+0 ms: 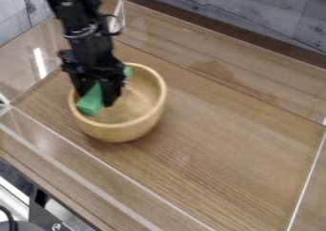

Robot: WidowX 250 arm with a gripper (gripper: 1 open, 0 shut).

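My black gripper [94,74] reaches down from the top left into a beige bowl [140,125] at the left of the camera view. A green object [91,103] is at the fingertips inside the bowl's left side, and the gripper appears shut on it. The fingertips themselves are blurred. More green shows behind the gripper near the bowl's back rim.
The wooden table [230,168] is clear to the right and in front of the bowl. Its edge runs along the lower left, with dark clutter beyond it at the bottom left corner.
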